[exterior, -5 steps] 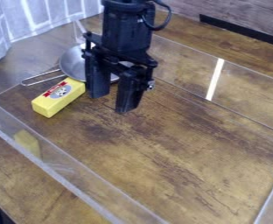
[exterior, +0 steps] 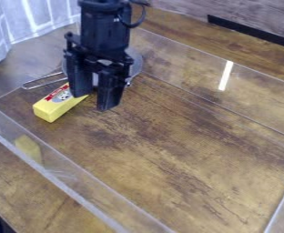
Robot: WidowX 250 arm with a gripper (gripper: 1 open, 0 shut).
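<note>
My dark gripper [exterior: 92,91] hangs from the top centre-left, its two fingers apart, just right of a yellow box [exterior: 54,107] with a red-and-white label that lies on the wooden floor. The box is partly behind the left finger. Nothing shows between the fingertips. A silver metal object, like a pan or bowl [exterior: 136,64], is mostly hidden behind the gripper, with a thin wire or handle at the left.
Clear plastic walls edge the wooden surface [exterior: 193,146] at lower left and right. The yellow box is reflected in the lower-left wall. The middle and right of the surface are clear.
My gripper has moved left, toward the yellow box, and now partly overlaps it in view. The box looks unmoved.
</note>
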